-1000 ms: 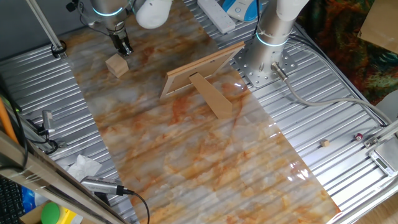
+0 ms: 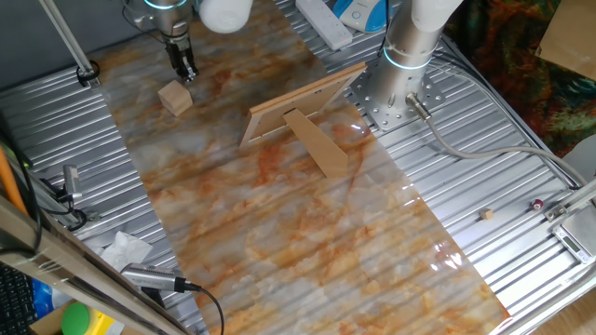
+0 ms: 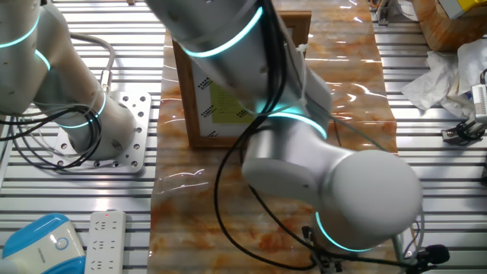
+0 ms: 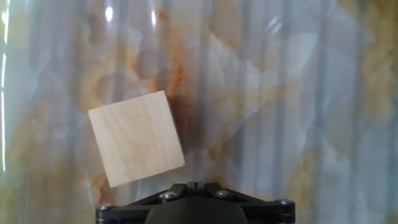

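A pale wooden cube [image 2: 175, 98] rests on the marbled sheet at the far left in exterior view 1. From the wrist view, the cube's [image 4: 137, 139] square top appears turned at an angle, left of and ahead of the fingers. My gripper [image 2: 189, 76] hangs close beside the cube, on its far side. In the wrist view the gripper's [image 4: 195, 186] black fingers come together at the bottom centre, shut with nothing visible between them. Exterior view 2 has the arm covering the cube, and only a bit of the gripper shows at the bottom edge.
A wooden picture frame [image 2: 303, 100] stands propped on its rear leg [image 2: 317, 146] to the right of the cube. Beyond it is a robot base [image 2: 402, 88]. The near part of the marbled sheet [image 2: 307, 251] is bare. A power strip [image 3: 105, 242] lies off the sheet.
The wrist section of the arm has shifted slightly up in exterior view 1, with the gripper staying near the same spot. The cube and the picture frame have not moved.
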